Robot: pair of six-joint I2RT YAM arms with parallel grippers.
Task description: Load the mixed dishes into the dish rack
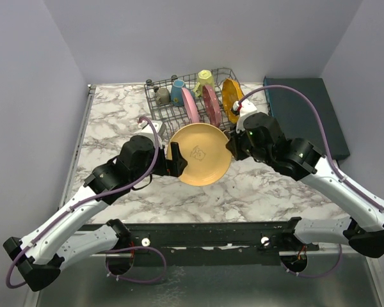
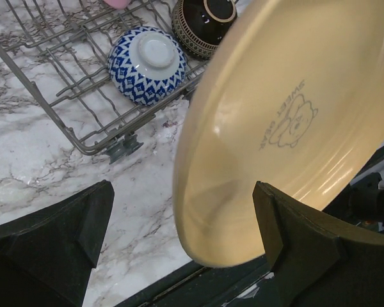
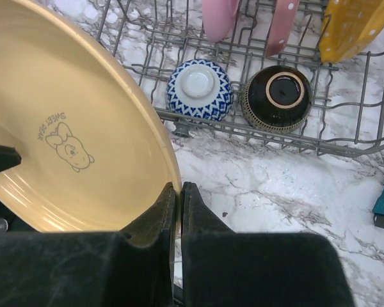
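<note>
A large cream plate (image 1: 198, 153) with a bear print hangs in front of the dish rack (image 1: 155, 115), held at its right rim by my right gripper, shut on it. My left gripper is open at the plate's left side, its near rim between the spread fingers; contact is not clear. In the rack stand pink plates (image 1: 211, 104), yellow dishes (image 1: 232, 96), mugs (image 1: 176, 91), a blue-patterned bowl (image 3: 199, 91) and a dark bowl (image 3: 276, 99).
Bare marble counter (image 1: 102, 115) lies left of the rack and in front of it. A dark board (image 1: 301, 118) lies at the right, beside the rack. Walls enclose the back and sides.
</note>
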